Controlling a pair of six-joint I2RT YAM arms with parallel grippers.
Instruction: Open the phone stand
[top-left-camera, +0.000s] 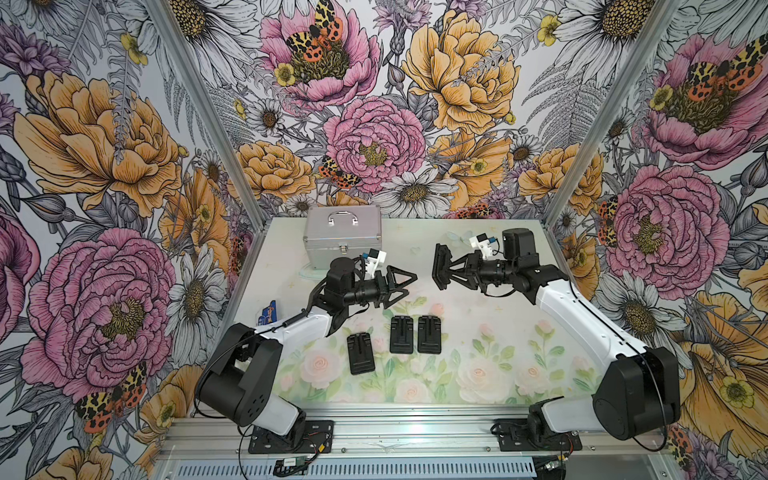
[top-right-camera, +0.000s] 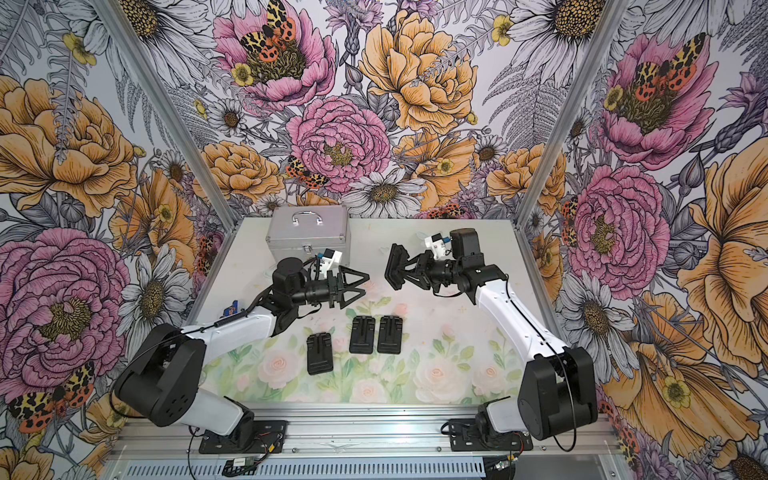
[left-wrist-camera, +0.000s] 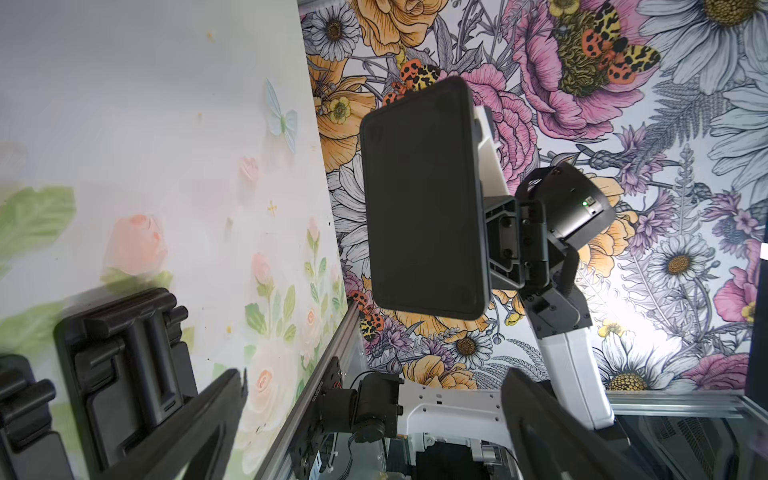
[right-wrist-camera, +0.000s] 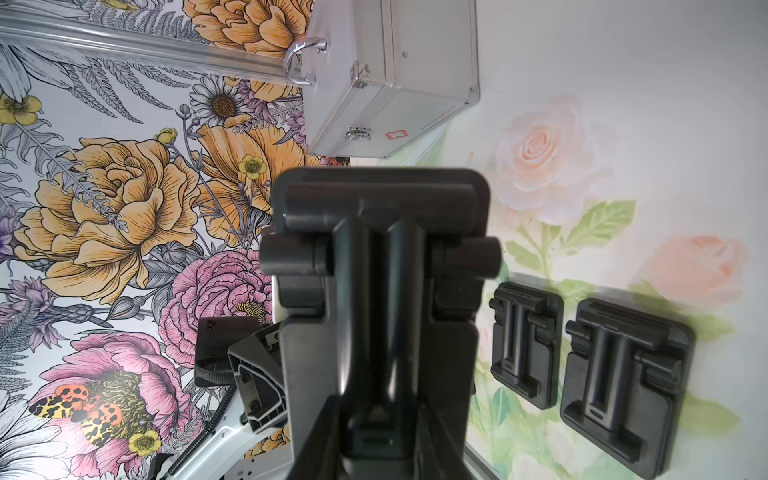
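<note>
A black, folded phone stand (top-left-camera: 441, 266) is up off the table, upright, with my right gripper (top-left-camera: 453, 273) closed on its lower hinge part. The right wrist view shows the stand's arm side (right-wrist-camera: 380, 264) lying flat against its plate. Facing it from the left, my left gripper (top-left-camera: 402, 289) stands open and empty, a gap away. In the left wrist view the flat back of the held stand (left-wrist-camera: 424, 200) shows between and above the open fingers. The tips of the right fingers are partly hidden behind the stand.
Three more folded black stands lie on the table: one at the left (top-left-camera: 360, 353), one in the middle (top-left-camera: 401, 334), one to its right (top-left-camera: 429, 334). A silver case (top-left-camera: 344, 238) stands at the back left, near a blue item (top-left-camera: 269, 312). The table's right side is clear.
</note>
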